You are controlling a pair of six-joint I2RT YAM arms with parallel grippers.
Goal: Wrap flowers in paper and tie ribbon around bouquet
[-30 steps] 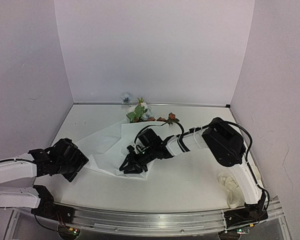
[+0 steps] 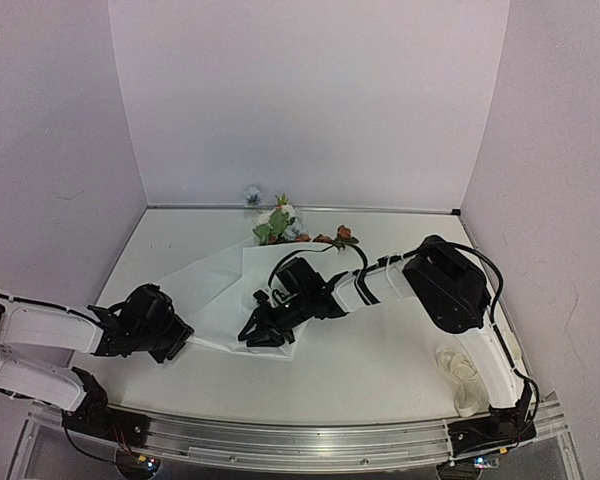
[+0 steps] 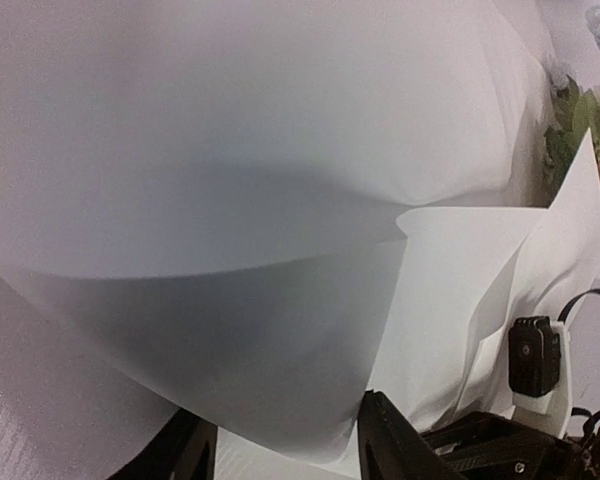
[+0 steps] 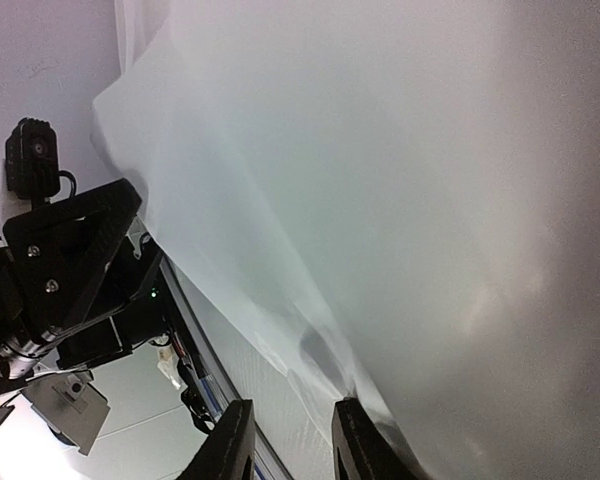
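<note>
White wrapping paper (image 2: pixel 214 283) lies folded around the bouquet (image 2: pixel 276 225), whose flower heads and green leaves stick out at the back. At the paper's lower left corner is my left gripper (image 2: pixel 177 343). Its fingers (image 3: pixel 382 435) stand apart in the left wrist view, with a paper edge reaching between or just above them. Over the paper's lower right part, my right gripper (image 2: pixel 252 335) is low with its fingers apart. In the right wrist view the paper (image 4: pixel 310 200) passes close by one finger (image 4: pixel 355 440); whether they touch I cannot tell. The stems are hidden.
A coil of cream ribbon (image 2: pixel 462 380) rests at the front right, beside the right arm's base. Bare tabletop (image 2: pixel 370 370) is free between the paper and the ribbon. Walls close in the table at the back and sides.
My left gripper has moved a little right and turned, reaching the paper's left corner, which it now partly covers. The right arm, bouquet and ribbon have stayed in place.
</note>
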